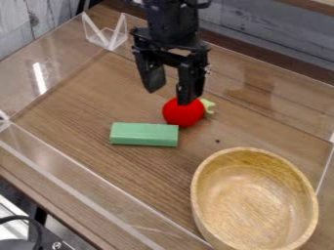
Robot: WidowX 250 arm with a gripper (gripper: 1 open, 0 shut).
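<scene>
My black gripper (170, 76) hangs open from the top centre, its two fingers spread above and behind a red tomato-like object (182, 111) with a small pale green top. A green block (144, 134) lies left and in front of the red object. A large wooden bowl (255, 207) sits at the lower right.
The wooden table (72, 117) has free room on the left and right. A clear plastic V-shaped piece (105, 28) stands at the back left, near the table's edge. A dark cable (20, 234) shows at the lower left.
</scene>
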